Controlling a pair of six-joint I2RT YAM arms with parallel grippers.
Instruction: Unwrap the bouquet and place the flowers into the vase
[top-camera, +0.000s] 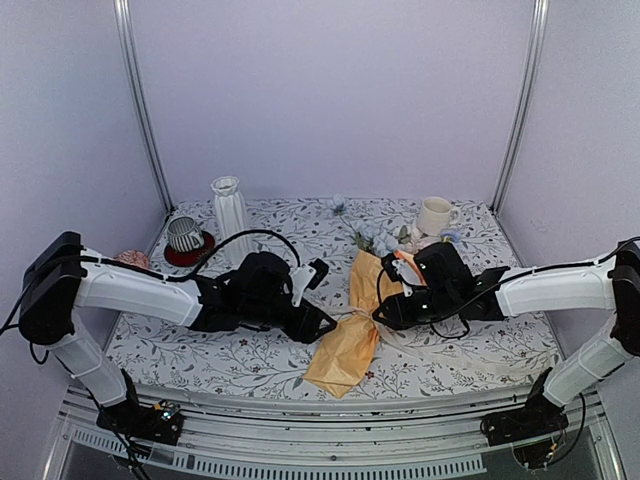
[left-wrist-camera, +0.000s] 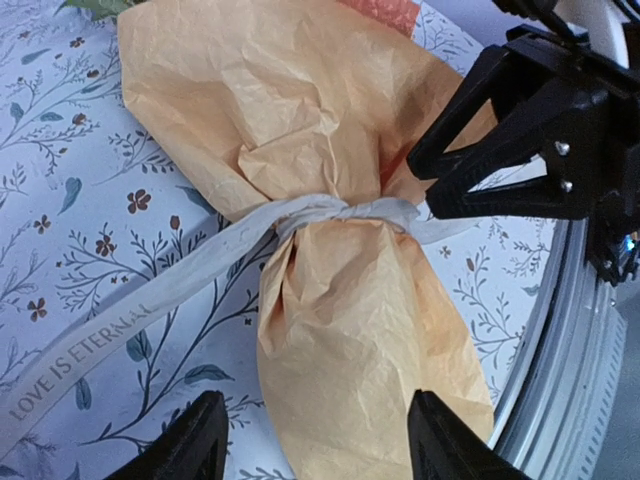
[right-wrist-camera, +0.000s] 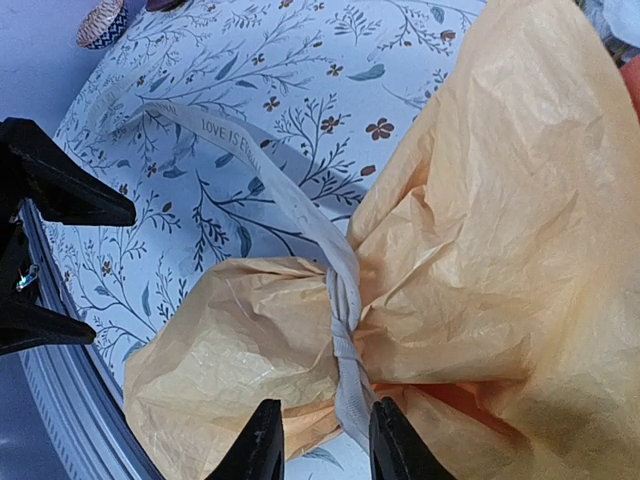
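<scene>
A bouquet lies on the table in orange-tan wrapping paper (top-camera: 340, 360), tied with a white ribbon (left-wrist-camera: 150, 300) printed "LOVE IS ETERNAL"; pale blue and pink flowers (top-camera: 385, 240) show at its top. My left gripper is open, left of the tie, nothing between its fingers. My right gripper is part open at the ribbon knot (right-wrist-camera: 345, 330), its fingers either side of the ribbon's lower part; whether it touches it I cannot tell. The tall white vase (top-camera: 230, 215) stands upright at back left.
A striped cup (top-camera: 185, 233) on a dark red saucer (top-camera: 185, 257) and a pink patterned item (top-camera: 132, 258) sit at the left. A white mug (top-camera: 437, 213) stands at back right. The table's front edge is just below the wrapping.
</scene>
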